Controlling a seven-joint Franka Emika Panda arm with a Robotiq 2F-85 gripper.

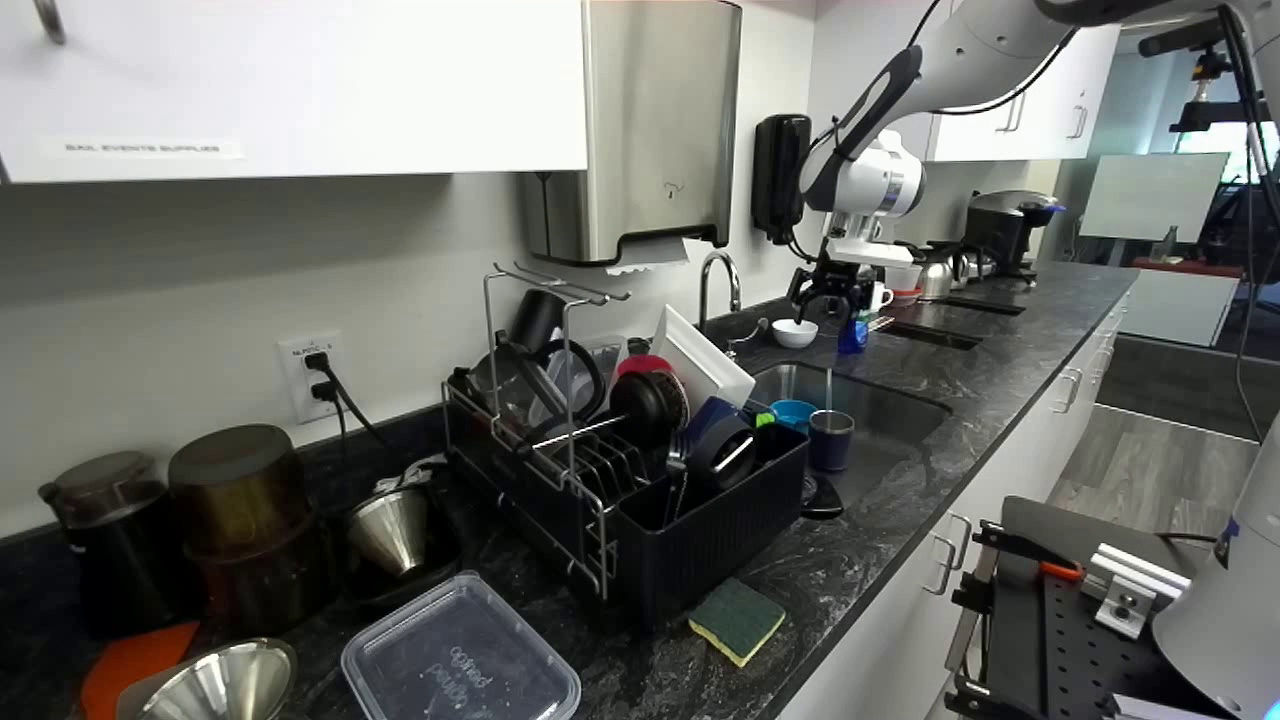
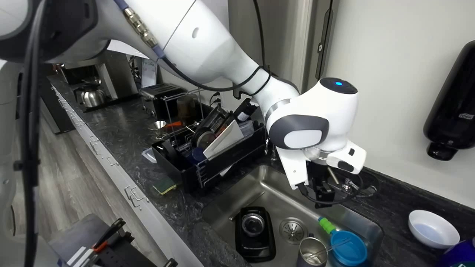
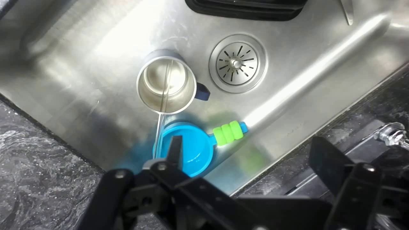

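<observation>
My gripper hangs above the sink with its two black fingers wide apart and nothing between them. Below it in the wrist view, a blue cup [image 3: 197, 147] with a bright green grip lies in the sink [image 3: 115, 103], partly covered by my left finger. Beside it stands a dark blue metal mug [image 3: 168, 86], a clear straw leaning over its rim. In exterior view 2 my gripper [image 2: 327, 202] hangs on the faucet side of the sink. A black dish [image 2: 256, 236] with a small clear bowl sits on the sink floor.
A white bowl [image 2: 434, 229] and a blue bottle [image 1: 853, 332] stand on the counter past the sink. The loaded dish rack [image 1: 708, 540] is on the other side. A sponge [image 1: 738, 620] lies at the counter edge. The faucet [image 1: 720, 282] rises behind the sink.
</observation>
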